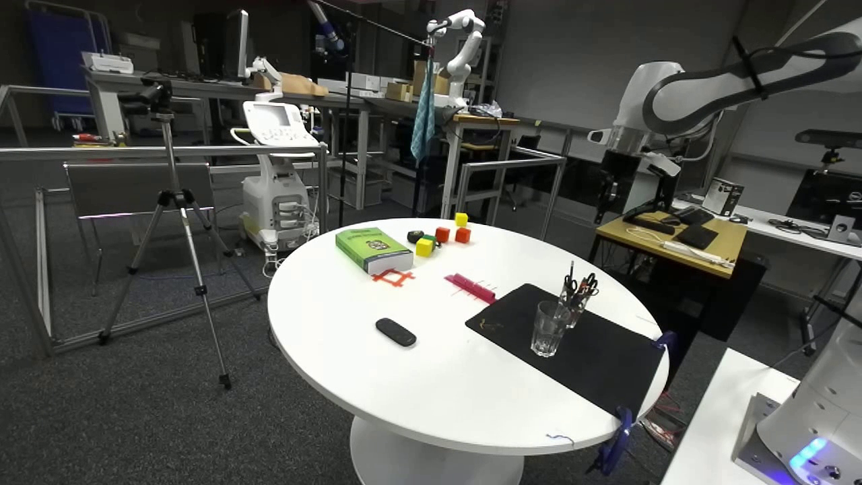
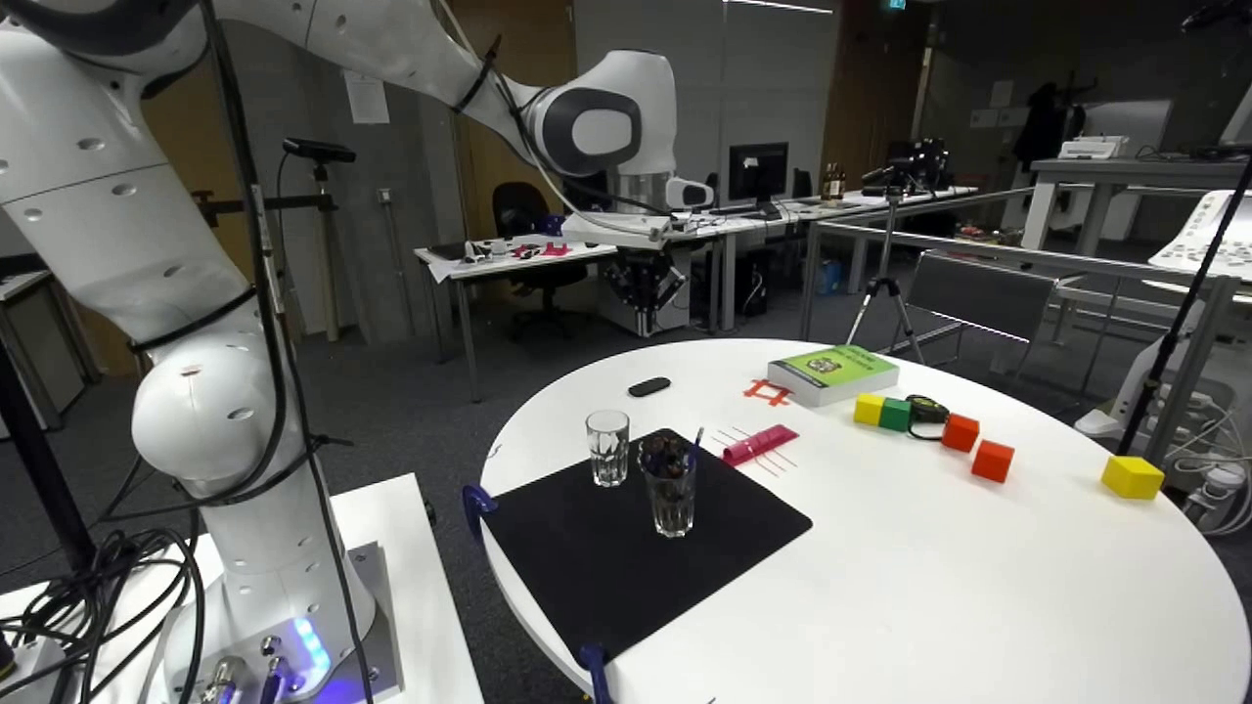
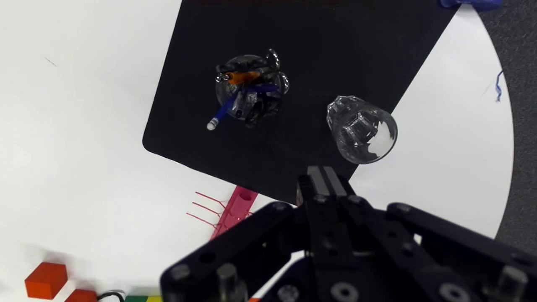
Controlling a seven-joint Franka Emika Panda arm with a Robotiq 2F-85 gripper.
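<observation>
My gripper is shut, its fingers pressed together with nothing visible between them. It hangs in the air above the table, clear of everything, as exterior view 2 shows with the gripper point(image 2: 645, 325) high over the table's edge. On the black mat point(image 2: 587, 575) stands an empty clear glass point(image 2: 607, 448). Beside it is a second glass point(image 2: 672, 499) that holds scissors and pens. From the wrist view, the empty glass point(image 3: 363, 131) appears just beyond my fingertips, and the filled glass point(image 3: 246, 90) is further off to the left.
A pink rack point(image 1: 471, 287) lies near the mat. Further along are a green book point(image 1: 374, 249), an orange frame point(image 1: 393, 277), a black oblong object point(image 1: 396, 332), and red point(image 2: 992, 460), yellow and green blocks. Blue clamps point(image 1: 618, 440) grip the table's rim. White tabletop point(image 2: 916, 587) is bare in places.
</observation>
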